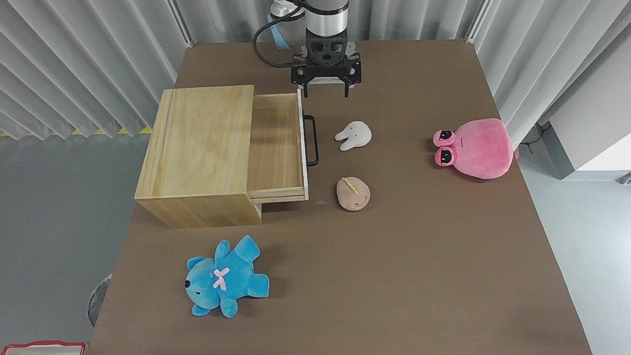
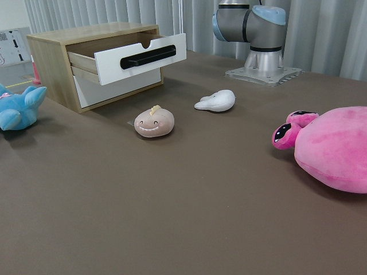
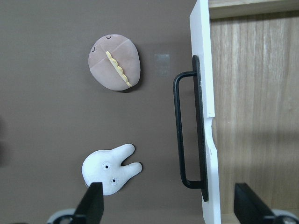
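Observation:
My gripper is open and empty, high at the back of the table; in the wrist view its two fingers sit at the bottom edge. A wooden cabinet has its top drawer pulled out and empty, with a white front and black handle. Beside the handle lie a white rabbit plush and a beige smiling plush, the latter also visible in the left view.
A blue bear lies in front of the cabinet. A pink plush lies at the table's right edge. The front centre and front right of the table are clear.

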